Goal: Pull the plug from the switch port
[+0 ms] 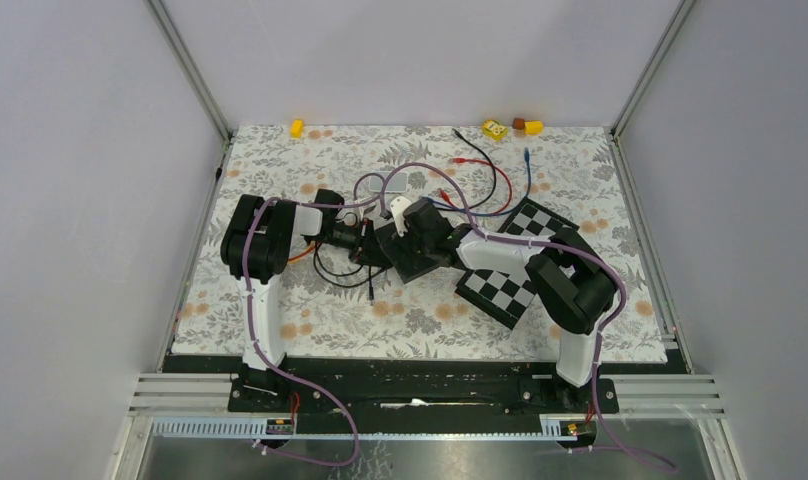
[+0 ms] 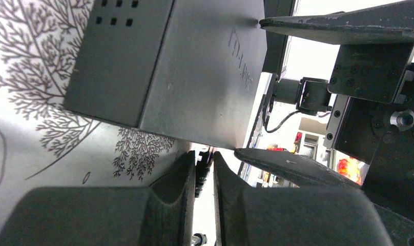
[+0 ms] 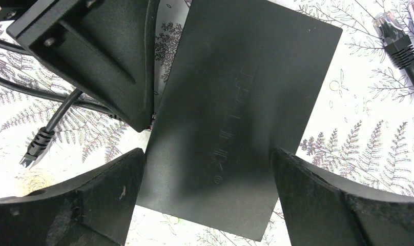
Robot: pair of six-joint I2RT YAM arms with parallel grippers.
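The black switch box lies mid-table; in the left wrist view its side (image 2: 200,72) and vented face fill the upper middle. My left gripper is low at the box's lower edge, its fingers close together around a small dark plug or cable end; whether it grips is unclear. My right gripper stands open over the box, a fingertip near each long side; its fingertips also show against the box in the left wrist view. The port itself is hidden.
Loose black cables (image 3: 66,105) lie left of the box. A black plug (image 3: 397,43), red and blue cables (image 1: 510,180) lie behind right. A checkered board (image 1: 510,290) lies at right, a grey plate (image 1: 390,182) behind.
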